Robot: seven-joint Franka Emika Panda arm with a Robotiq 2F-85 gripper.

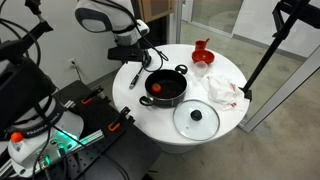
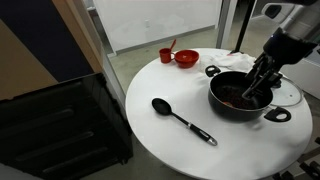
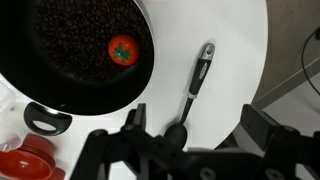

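My gripper stands open above the table, with nothing between its fingers. Below it in the wrist view lies a black spoon [image 3: 196,86], its bowl end partly hidden by the gripper. In exterior view 2 the spoon [image 2: 184,122] rests flat on the white table, left of a black pot [image 2: 240,112]. That pot [image 3: 107,104] holds many dark beans [image 3: 75,45] and a red tomato [image 3: 124,50] with a green top. From exterior view 1, the gripper [image 1: 143,58] is left of the pot [image 1: 165,99] and over the spoon's side of the table.
A glass lid [image 1: 210,121] with a black knob lies near the table's right edge. Red dishes [image 1: 203,54] and a crumpled white cloth [image 1: 214,80] sit toward the back. Bare white tabletop [image 2: 160,140] surrounds the spoon.
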